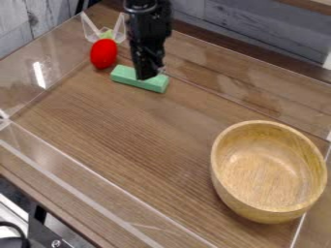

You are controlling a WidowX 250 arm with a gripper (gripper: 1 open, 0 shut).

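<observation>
My gripper (146, 65) is raised just above and behind a mint-green rectangular block (139, 82) lying flat on the wooden table (155, 165), upper middle of the camera view. Its dark fingers look close together, with nothing seen between them. A red rounded object (103, 53) sits to the left of the gripper.
A large tan bowl (265, 170) stands at the lower right. A small pale object, hard to make out, is behind the red one. The middle and left front of the table are clear.
</observation>
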